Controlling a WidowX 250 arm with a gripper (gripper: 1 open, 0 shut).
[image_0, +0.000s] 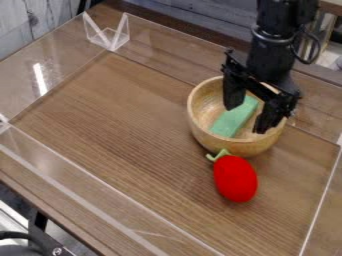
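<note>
My gripper (253, 100) stands open over the wooden bowl (206, 115), its black fingers reaching down toward the bowl's inside. In the bowl lies a light green oblong object (233, 120), partly hidden behind the left side of the gripper. Just below the bowl a red strawberry-like object (235, 180) with green leaves lies on the wooden table.
The left and lower parts of the wooden table (100, 140) are mostly clear. A clear, angular object (107, 32) stands at the upper left, near the table's back.
</note>
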